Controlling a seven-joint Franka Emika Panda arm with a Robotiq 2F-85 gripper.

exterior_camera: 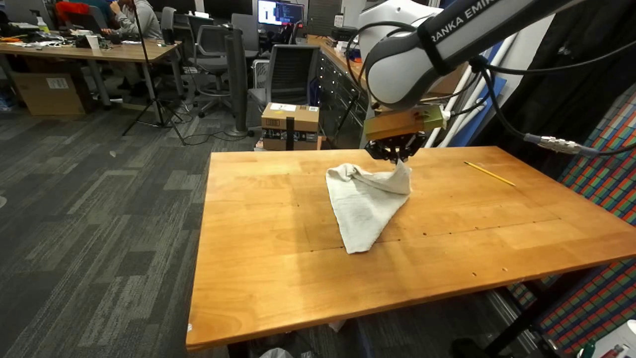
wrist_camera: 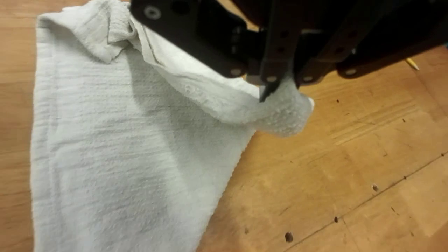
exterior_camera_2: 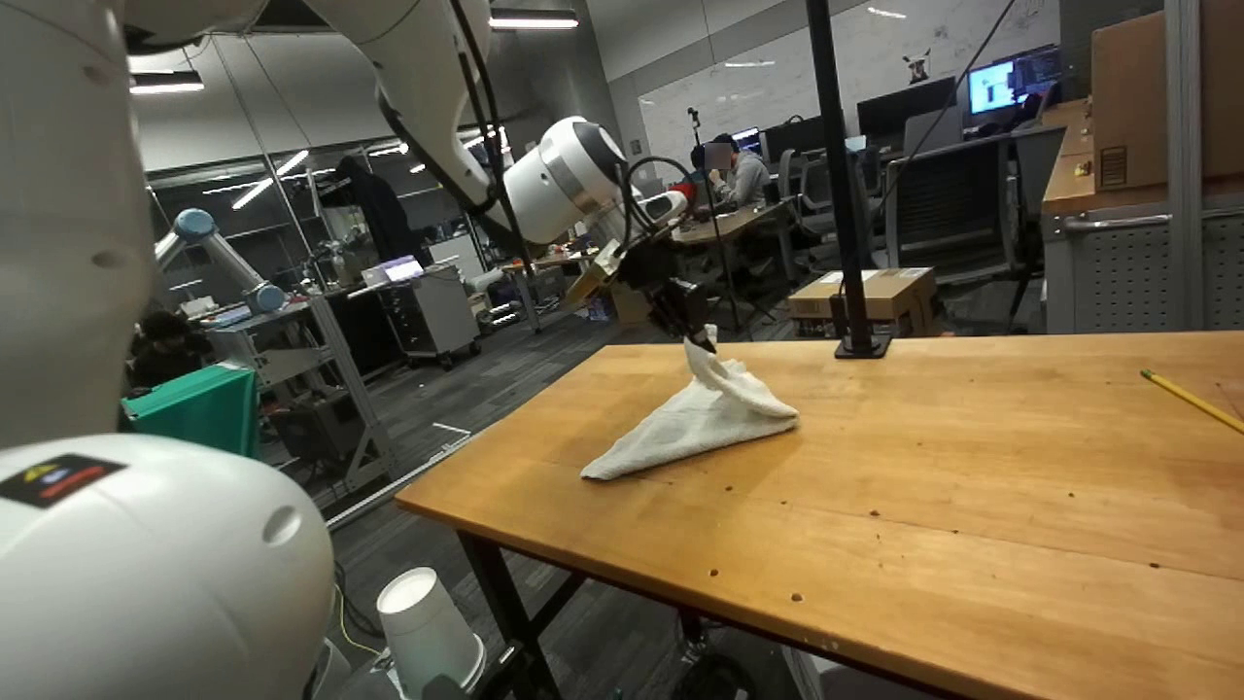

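A white cloth [exterior_camera: 364,206] lies partly on the wooden table, its near end tapering to a point and flat on the wood. Its far right corner is lifted, pinched in my gripper [exterior_camera: 398,158], which is shut on it. In the wrist view a bunched tip of the cloth [wrist_camera: 285,110] pokes out below the fingers [wrist_camera: 272,71]. The upper edge of the cloth is folded over and crumpled at the left. From the other side, the cloth [exterior_camera_2: 700,422] rises toward my gripper [exterior_camera_2: 700,339] just above the tabletop.
A yellow pencil [exterior_camera: 489,173] lies on the table [exterior_camera: 256,250] to the right of the cloth. A black post [exterior_camera_2: 859,233] is fixed at the table edge. Bare wood surrounds the cloth toward the near and left sides.
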